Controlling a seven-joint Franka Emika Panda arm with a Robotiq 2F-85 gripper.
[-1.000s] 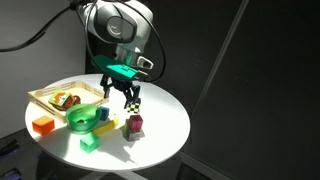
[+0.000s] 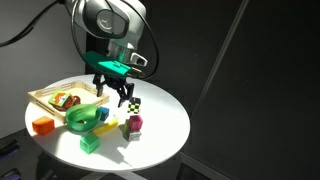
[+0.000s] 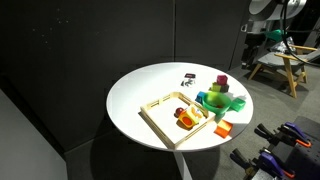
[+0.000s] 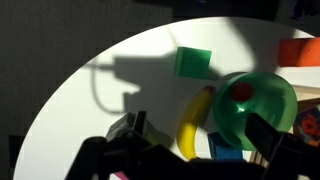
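My gripper [image 2: 113,94] hangs open above the table, with nothing between its fingers. In the wrist view, a yellow banana [image 4: 192,122] lies between and beyond the fingers, left of a green bowl [image 4: 262,118]. The bowl has a small red round thing [image 4: 241,92] inside. A blue block [image 4: 225,148] shows partly beside the bowl, near the right finger. Apart from these, a green cube [image 4: 192,62] rests close to the table edge. A pink block [image 2: 135,122] sits on other blocks right of the banana; the left finger mostly hides that group in the wrist view.
A wooden tray [image 3: 152,119] holding colourful toy pieces [image 3: 188,119] stands beside the bowl. An orange block [image 2: 43,126] lies near the edge. Farther back is a black patterned item [image 2: 134,104]. Much of the white round table [image 2: 168,115] is bare.
Over the last second my gripper has shifted slightly left and toward the bowl in exterior view 1, staying open. The objects on the table have not visibly moved.
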